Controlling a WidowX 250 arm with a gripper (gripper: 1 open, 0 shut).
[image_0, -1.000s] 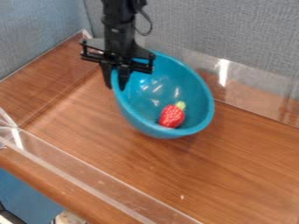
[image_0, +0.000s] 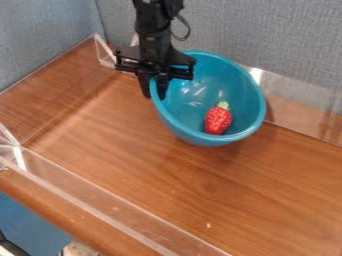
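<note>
A blue plastic bowl (image_0: 194, 128) rests on the wooden surface at the upper middle, with a red strawberry (image_0: 218, 119) inside it, right of centre. The black gripper (image_0: 156, 88) comes down from the top at the bowl's upper left rim, which lies at its fingers and is partly hidden by it. Whether the fingers are closed on the rim is unclear.
Clear plastic walls edge the wooden board (image_0: 201, 200) at the left, front left and back. The front and left of the board are otherwise open. Grey padded panels stand behind.
Over the last second the gripper and bowl have moved to the right, the strawberry along with them. The gripper and the bowl are a little further right than a second ago.
</note>
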